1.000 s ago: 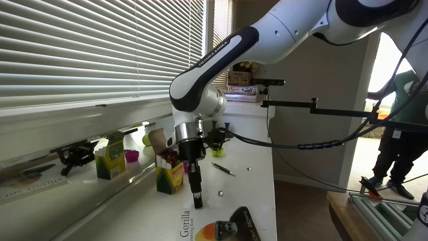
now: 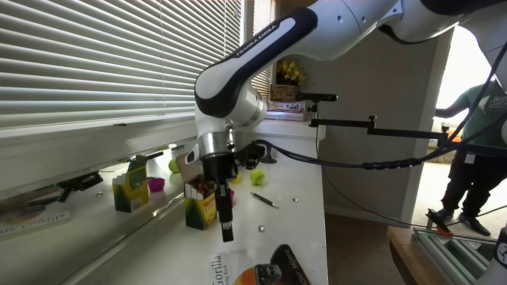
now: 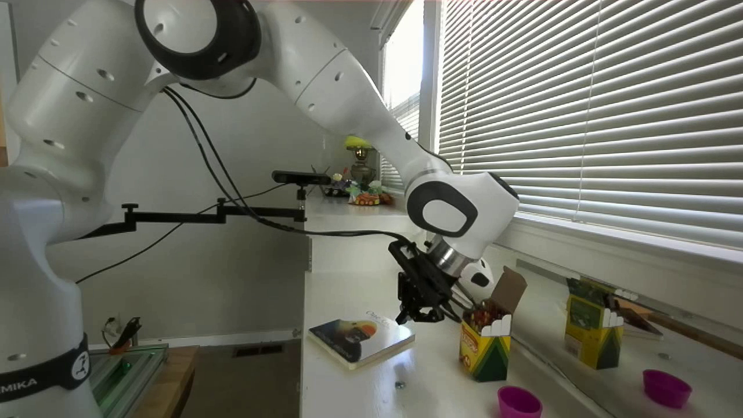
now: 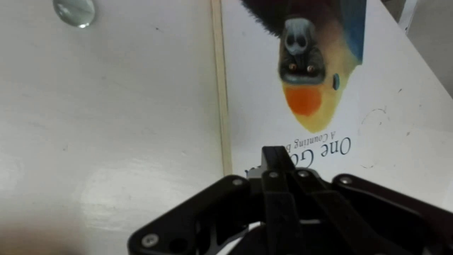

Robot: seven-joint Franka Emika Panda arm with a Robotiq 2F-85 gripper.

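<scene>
A thin picture book [image 2: 256, 275] with a gorilla on its white cover lies flat on the white counter, cut off by the bottom edge of exterior view 1. In exterior view 2 the whole book [image 3: 372, 342] shows, close to the counter's outer edge. My gripper [image 2: 227, 233] points down, raised above the counter near the book's title end. In the wrist view the shut fingertips [image 4: 275, 153] cover part of the title, and nothing shows between them. The book's pale long edge [image 4: 223, 97] runs just left of them.
An open crayon box [image 3: 485, 348] stands by the mirrored back wall, close to the arm. A pink cup [image 3: 519, 403], a pen [image 2: 264, 200], a tennis ball [image 2: 257, 177] and a glass bead [image 4: 74, 10] also lie on the counter. Bare counter surrounds the bead.
My gripper has risen and shifted slightly left in exterior view 1. The crayon box stands unchanged.
</scene>
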